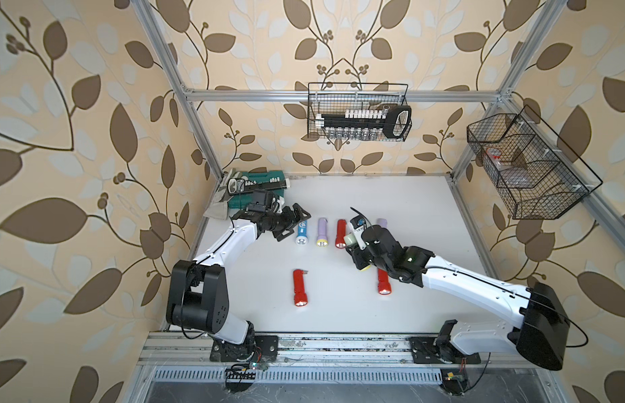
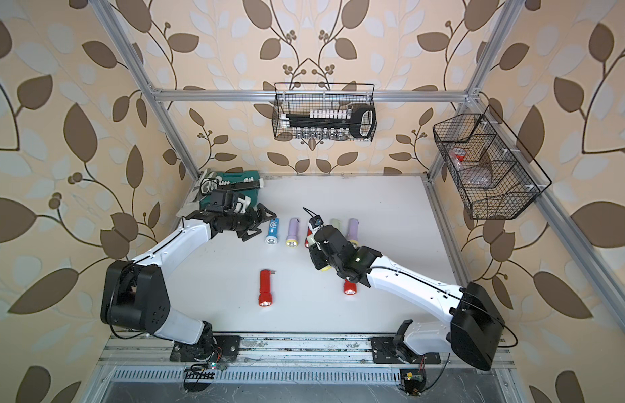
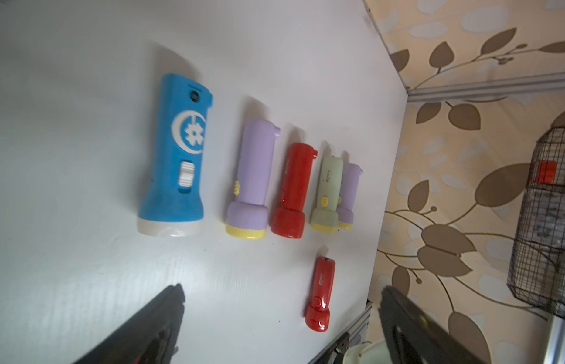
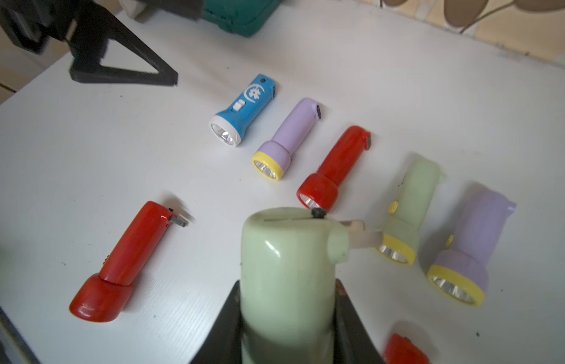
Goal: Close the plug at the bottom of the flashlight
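Observation:
My right gripper is shut on a pale green flashlight (image 4: pixel 288 261), its bottom end facing up in the right wrist view. From the side of that end a flat plug (image 4: pixel 362 236) sticks out, swung away from the body. The held flashlight's head is out of sight below the frame edge. Fingers of my left gripper stand wide apart with only table between them. That gripper hovers at the left, near the blue flashlight (image 3: pixel 176 151) and well apart from the held one.
A purple (image 4: pixel 288 136), a red (image 4: pixel 337 170), another green (image 4: pixel 416 200) and another purple flashlight (image 4: pixel 476 236) lie in a row. Nearer the front lies a red flashlight (image 4: pixel 127 261) with a piece jutting from its end. A green case (image 1: pixel 258 180) sits back left. The front middle is clear only between two red flashlights.

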